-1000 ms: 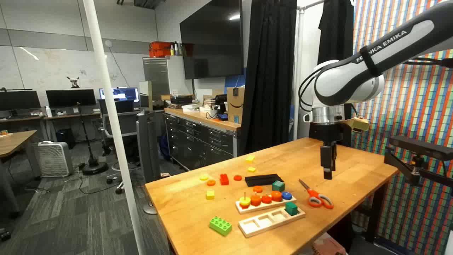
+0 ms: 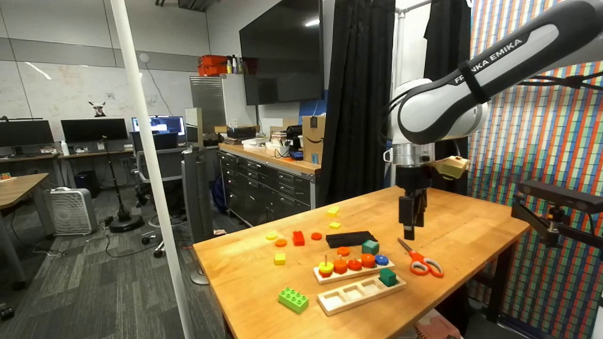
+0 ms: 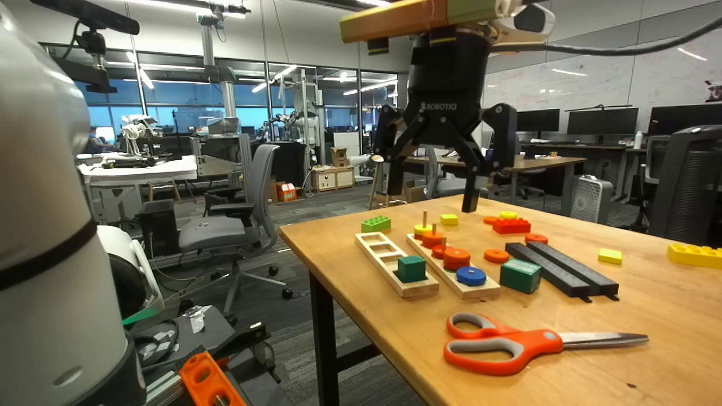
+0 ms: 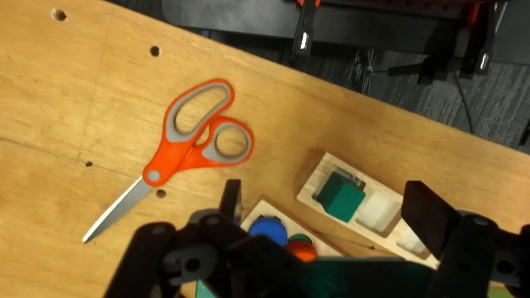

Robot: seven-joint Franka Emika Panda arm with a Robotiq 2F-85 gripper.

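My gripper (image 3: 433, 203) hangs above the table, its two fingers spread wide with nothing held between them. Below in the wrist view lies a wooden tray (image 4: 389, 241) with square recesses; a green cube (image 4: 343, 197) sits in its end recess. Beside it runs a peg board (image 3: 474, 291) bearing a blue disc (image 3: 471, 275), an orange disc (image 3: 457, 257) and other coloured rings. A second green block (image 3: 520, 276) rests on the tabletop near the board's end. Orange-handled scissors (image 4: 184, 144) lie flat, blades partly overlapped, to the left in the wrist view.
Two black bars (image 3: 565, 269) lie side by side beyond the green block. A lime brick (image 2: 293, 299), a red brick (image 2: 298, 238), a yellow cube (image 2: 280, 259) and several small yellow and orange pieces are scattered about. Bare wood lies around the scissors, close to the table edge.
The arm and gripper have shifted left in exterior view 1, from beyond the scissors toward the boards, at about the same height. Objects on the table have stayed put.
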